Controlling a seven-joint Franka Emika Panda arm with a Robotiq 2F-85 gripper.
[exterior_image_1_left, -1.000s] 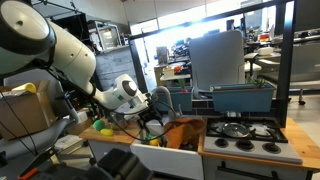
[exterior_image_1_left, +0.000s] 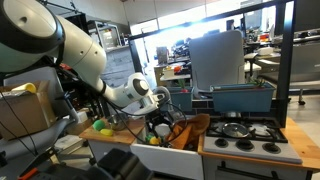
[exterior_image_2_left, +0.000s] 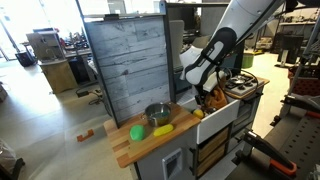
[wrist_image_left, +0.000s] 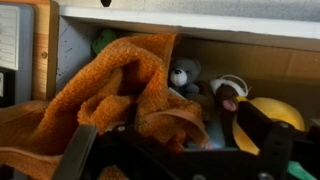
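Observation:
An orange towel (wrist_image_left: 135, 85) lies bunched in the left part of an open drawer (wrist_image_left: 270, 28) in the wrist view. Beside it are a small grey plush toy (wrist_image_left: 183, 72) and a rounded yellow item (wrist_image_left: 272, 118). My gripper is over the drawer, its dark fingers apart, with the towel's edge and drawer contents showing between and below them. In exterior view 1 the towel (exterior_image_1_left: 197, 130) rises above the white drawer front (exterior_image_1_left: 168, 160), just right of the hand. Parts of the drawer floor are hidden under the towel.
A stove top (exterior_image_1_left: 240, 130) with a pan is right of the drawer. A teal box (exterior_image_1_left: 242, 99) stands behind it. In exterior view 2, a metal pot (exterior_image_2_left: 158, 117), a green item (exterior_image_2_left: 137, 132) and a yellow item (exterior_image_2_left: 163, 130) sit on the wooden counter (exterior_image_2_left: 130, 152).
The hand has moved right in exterior view 1 over the last second. The visible orange towel also sits farther right and is bunched up more steeply. Little else differs from a second ago.

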